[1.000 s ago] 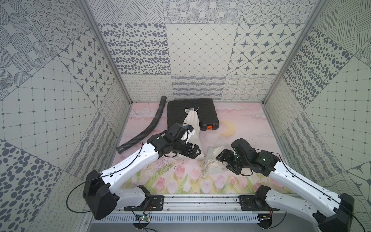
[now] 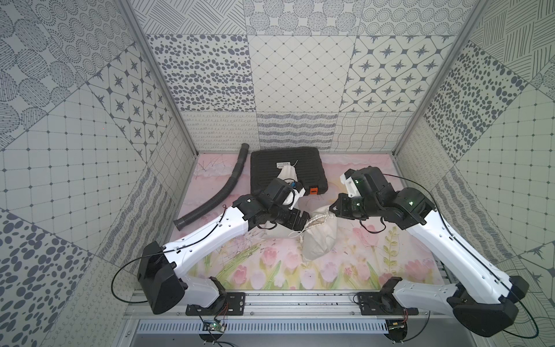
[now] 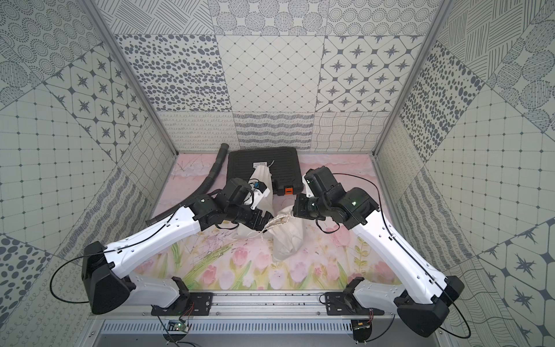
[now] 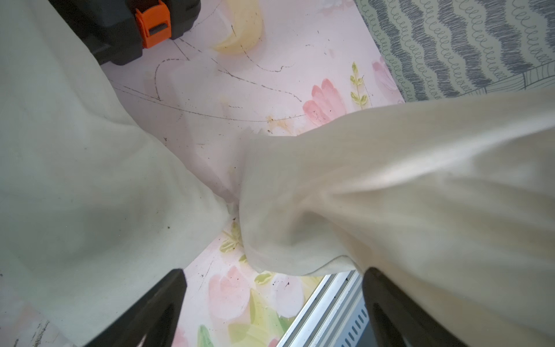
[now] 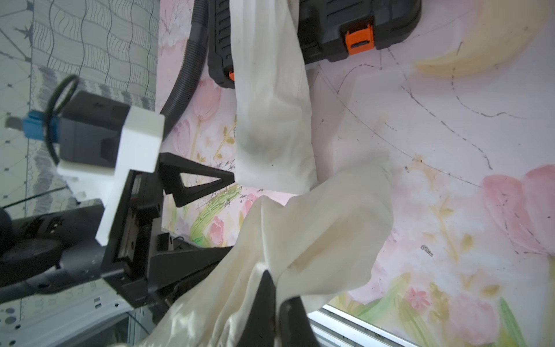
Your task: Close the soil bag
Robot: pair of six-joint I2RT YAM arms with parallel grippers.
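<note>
An off-white cloth bag (image 2: 319,241) with a cord (image 3: 278,219) at its mouth hangs from my right gripper (image 2: 332,209) above the middle of the table. In the right wrist view the right fingers (image 5: 264,303) are shut on a pinch of its cloth. Facing it from the left, my left gripper (image 2: 302,219) is open, close against the bag's side. Its fingers (image 5: 202,176) stand apart in the right wrist view, the lower one partly covered by cloth. Bag cloth (image 4: 404,167) fills the right of the left wrist view and overlaps one finger. The bag's inside is hidden.
A second pale cloth piece (image 5: 271,127) runs from a black case (image 2: 266,156) with orange latches down beneath the left arm. A dark ribbed hose (image 2: 222,193) curves at the back left. The front and back right of the table are clear.
My right gripper has risen and moved back, shutting on the bag and lifting it upright from its slumped state. The left gripper has shifted slightly right and back, up to the bag.
</note>
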